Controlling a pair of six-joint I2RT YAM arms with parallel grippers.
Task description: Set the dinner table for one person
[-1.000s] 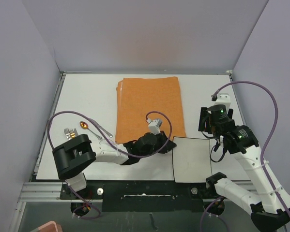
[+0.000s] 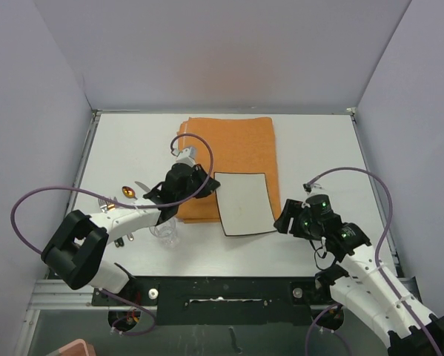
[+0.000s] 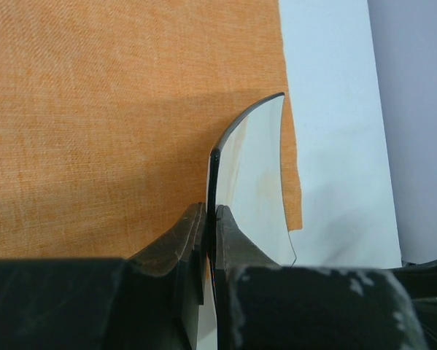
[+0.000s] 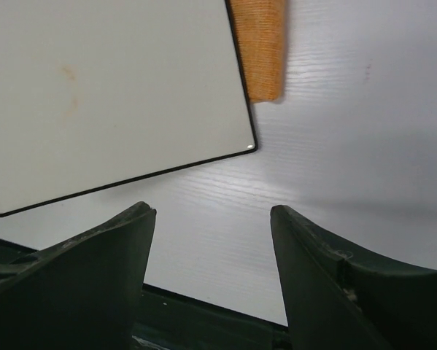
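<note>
A white square plate (image 2: 244, 204) with a dark rim lies over the lower right part of an orange placemat (image 2: 225, 141). In the left wrist view my left gripper is shut on the plate's edge, which stands raised above the cloth. My right gripper is open just off the plate's lower right corner, with bare table between its fingers. Cutlery, including a gold spoon (image 2: 128, 191), lies left of the mat, partly hidden by the left arm.
A clear glass (image 2: 165, 236) stands below the left arm. White table is free at the right and upper left. Walls border the sides and back; the dark front edge runs below.
The left gripper has carried the plate up and leftward onto the placemat. The right gripper has moved down and left, toward the plate's lower right corner.
</note>
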